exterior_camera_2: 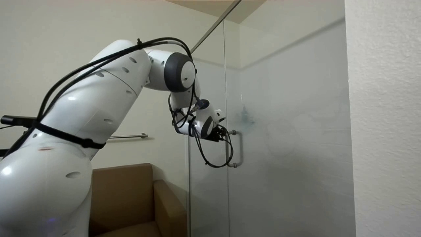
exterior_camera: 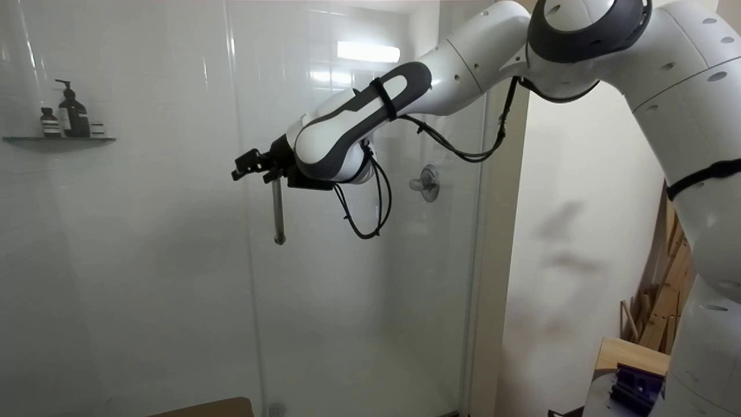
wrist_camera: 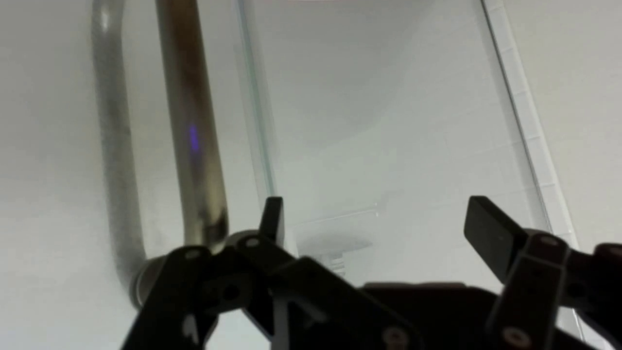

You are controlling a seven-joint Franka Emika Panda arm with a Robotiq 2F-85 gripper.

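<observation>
A metal bar handle (exterior_camera: 278,219) stands upright on the glass shower door (exterior_camera: 347,299). My gripper (exterior_camera: 253,169) is level with the handle's upper end, which the gripper covers in exterior view 1. In the wrist view the gripper is open, its two fingers wide apart with nothing between them. The near handle bar (wrist_camera: 195,140) runs down to the left of the left finger (wrist_camera: 272,218), outside the fingers. Whether any part of the gripper touches the bar, I cannot tell. Exterior view 2 shows the handle (exterior_camera_2: 241,150) partly behind the gripper and cables.
Cables (exterior_camera_2: 205,158) loop below the wrist near the handle. Behind the glass, a corner shelf (exterior_camera: 59,139) carries dark bottles (exterior_camera: 74,114). A brown armchair (exterior_camera_2: 122,197) stands by the wall under a towel bar (exterior_camera_2: 128,136). The glass edge (wrist_camera: 256,99) runs right of the handle.
</observation>
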